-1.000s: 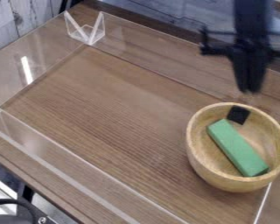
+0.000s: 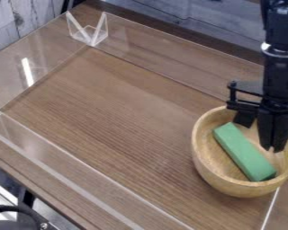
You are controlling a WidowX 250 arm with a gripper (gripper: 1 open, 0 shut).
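Note:
A light wooden bowl [image 2: 212,166] sits at the lower right of the table, holding a green bar [image 2: 244,150]. The black gripper [image 2: 261,126] comes down from the top right over the bowl's back part, its lower tips inside or just above the bowl. The small dark block seen there earlier still shows just below the gripper's left side. Whether anything is between its fingers is hard to see.
The wooden table [image 2: 104,103] is clear across the middle and left. A clear bracket [image 2: 86,29] stands at the back left. Dark cable or hose parts lie at the lower left edge.
The gripper has come down from the top edge of the view to the right side of the bowl, beside the dark block. The bowl and green bar look unmoved.

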